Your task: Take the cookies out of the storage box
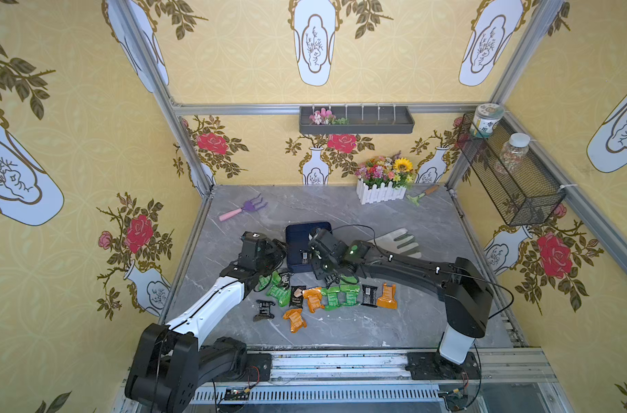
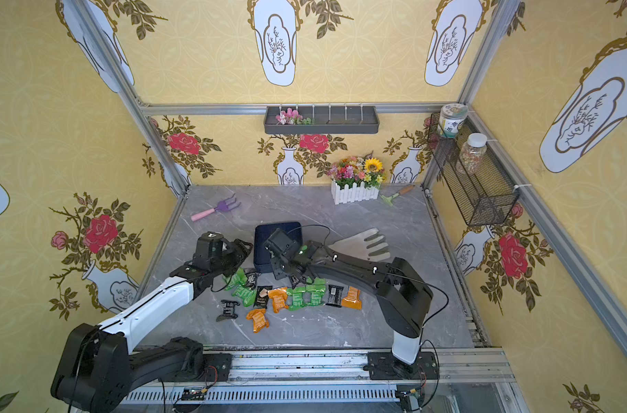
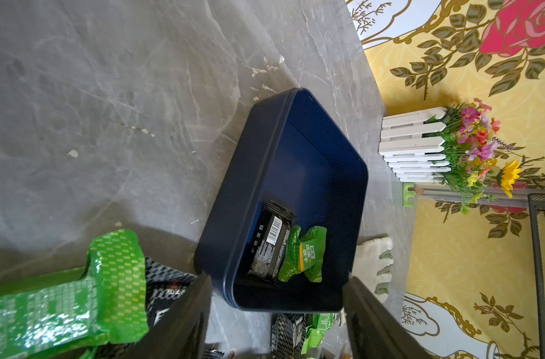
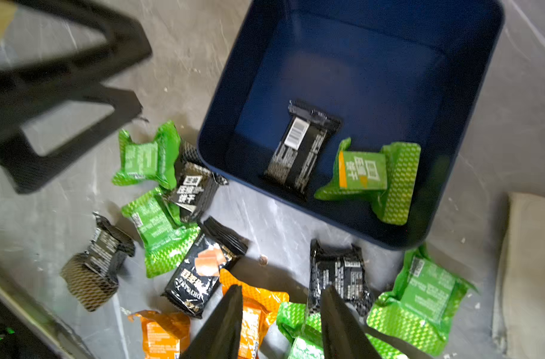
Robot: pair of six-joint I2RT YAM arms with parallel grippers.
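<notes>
The navy storage box point(image 4: 356, 59) holds a black cookie packet point(image 4: 299, 149) and a green packet point(image 4: 362, 173). My right gripper hangs above the box's near edge and the packets in front of it, fingers apart, nothing visible between them but packets below. My left gripper is just left of the box, fingers apart with nothing seen between them, facing across it. Outside the box, several green, black and orange packets point(image 4: 161, 332) lie along its near side.
A glove point(image 1: 399, 241) lies right of the box, a flower planter point(image 1: 381, 192) at the back, a pink fork tool point(image 1: 241, 208) at back left. A wire basket point(image 1: 506, 172) hangs on the right wall. The back left table is fairly clear.
</notes>
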